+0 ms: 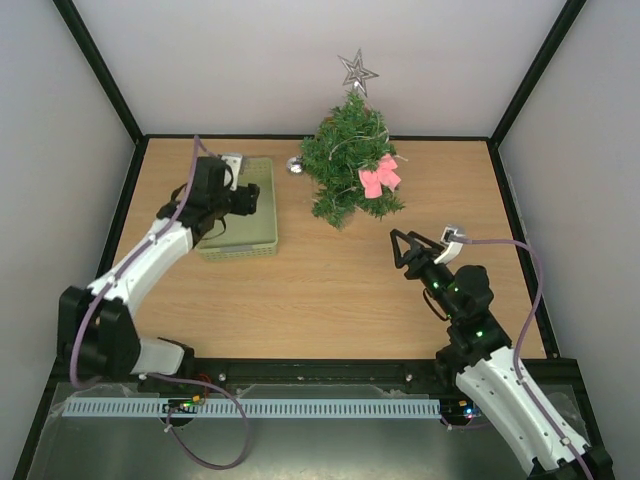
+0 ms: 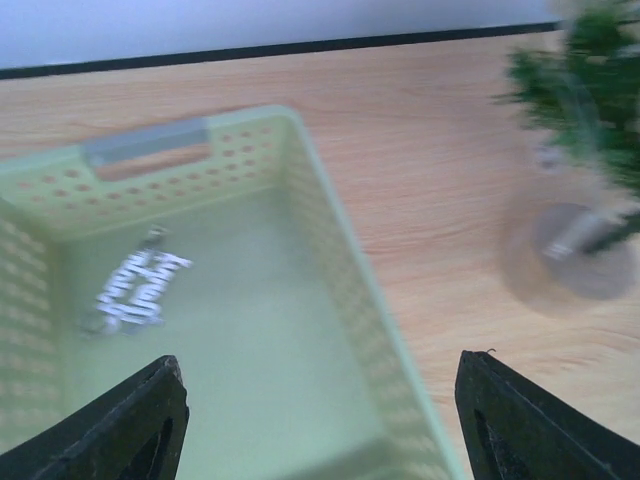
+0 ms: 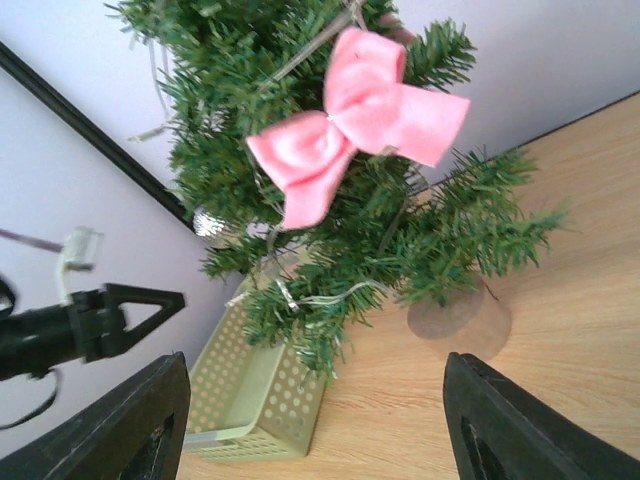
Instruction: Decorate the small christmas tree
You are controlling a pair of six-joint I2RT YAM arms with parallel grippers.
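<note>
The small Christmas tree [image 1: 340, 160] stands at the back centre, with a silver star [image 1: 359, 72] on top, a pink bow [image 1: 380, 176] and a silver ball [image 1: 295, 165] at its left side. My left gripper [image 1: 243, 200] is open over the green basket [image 1: 235, 246]. In the left wrist view, a small silvery-white ornament [image 2: 140, 285] lies on the basket floor, with nothing between my fingers. My right gripper [image 1: 405, 248] is at the right of the table, below the tree in the top view, its fingers apart and empty.
Bare wood table [image 1: 300, 300] fills the front and middle. The tree's clear round base [image 2: 585, 265] sits right of the basket. Walls border the table on the left, back and right.
</note>
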